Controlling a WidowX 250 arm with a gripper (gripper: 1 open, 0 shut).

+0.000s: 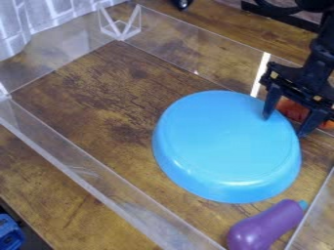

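Note:
A large blue lid or bowl (222, 146) lies face down on the wooden surface at the centre right. My black gripper (290, 107) is at the right, low at the blue object's upper right edge, over a red-orange item (322, 117); whether it holds anything is unclear. A purple eggplant (259, 227) lies at the lower right.
Clear plastic walls (104, 190) border the wooden floor (98, 98), which is free at the left. A blue item (8, 234) sits outside at the lower left corner.

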